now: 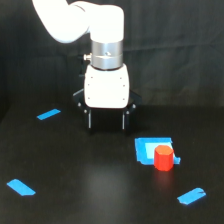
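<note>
A small red cylinder (163, 158) stands upright at the right of the dark table. It overlaps the front right part of a blue square with a white middle (143, 151); whether it stands on the square or just in front of it, I cannot tell. My gripper (107, 121) hangs farther back and to the left of both, pointing down. Its two dark fingers are spread wide apart, with nothing visible between them.
Flat blue strips lie at the back left (48, 114), the front left (20, 187) and the front right (191, 196). Bare dark table (95, 180) fills the middle and front. Behind the arm hangs a dark curtain (180, 60).
</note>
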